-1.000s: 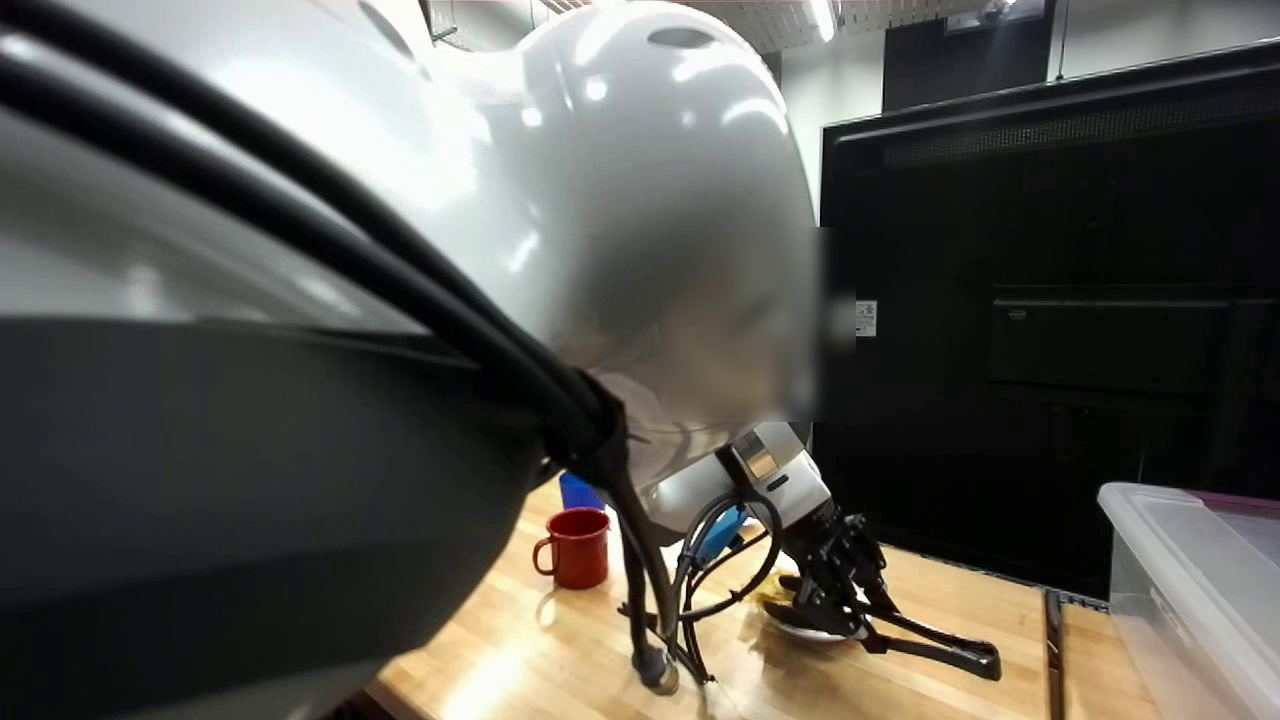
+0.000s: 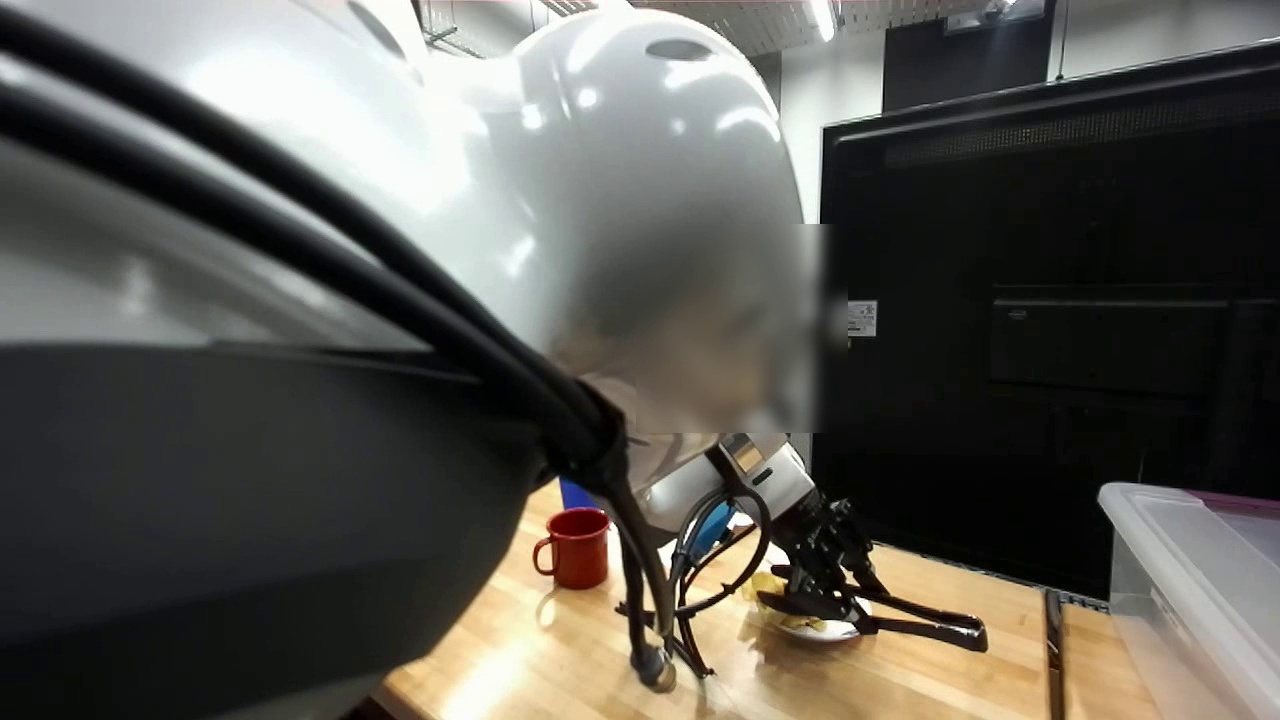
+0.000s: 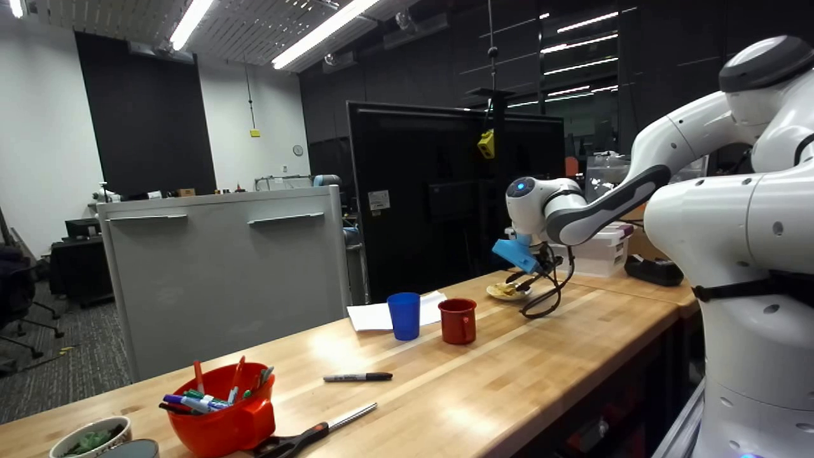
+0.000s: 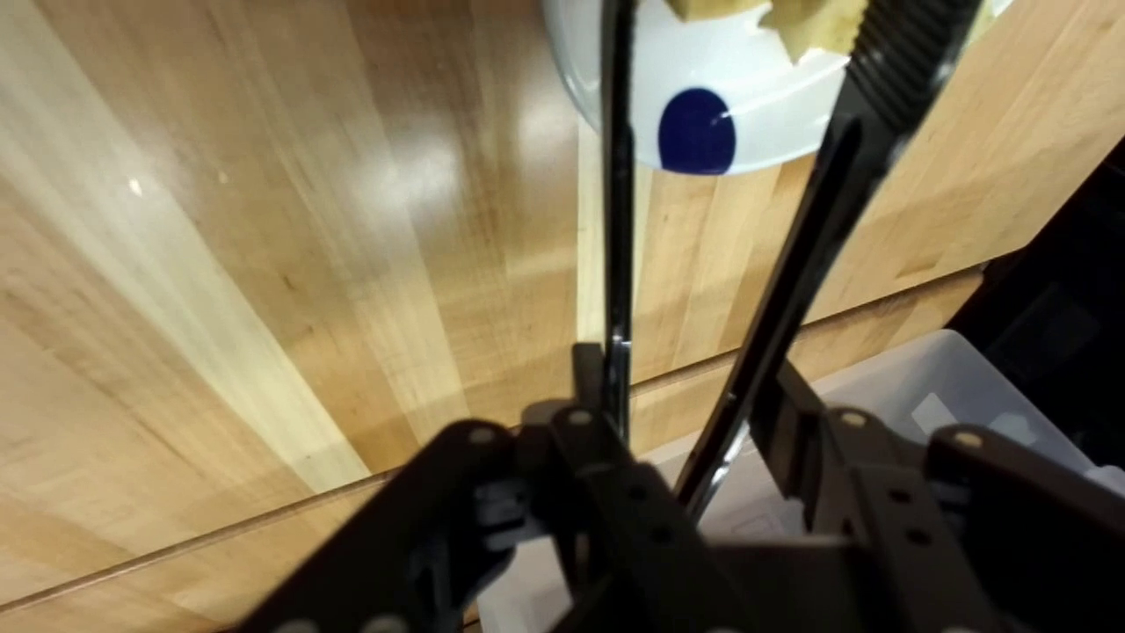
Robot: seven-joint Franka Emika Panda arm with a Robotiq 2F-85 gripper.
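Observation:
My gripper is shut on a pair of black tongs, with one finger outside each tong arm. The tong arms stand apart, and the ridged end of one reaches over a white plate with a dark blue spot on its rim. Yellow chip-like pieces lie on the plate, partly cut off by the wrist view's top edge. In exterior view 1 the tongs' joined end points right, away from the plate. Nothing shows clearly between the tong tips.
A red mug and a blue cup stand on the table, with white paper behind them. A marker, scissors and a red pen holder are farther off. A clear bin borders the right side.
In exterior view 1 my gripper and the tongs have shifted slightly up and left. More of the chips on the plate now shows.

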